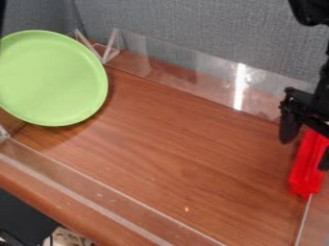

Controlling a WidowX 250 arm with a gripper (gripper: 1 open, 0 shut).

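My gripper (293, 115) is at the right edge, black and partly cut off, just above a red block-like object (306, 163) that stands against the right side of the wooden surface (167, 163). The gripper's fingers look open, though its far side is out of view. A green round plate (49, 77) sits at the upper left.
Clear plastic walls (193, 67) line the back and front edges of the surface. A clear plastic bracket stands behind the plate. The middle of the surface is bare.
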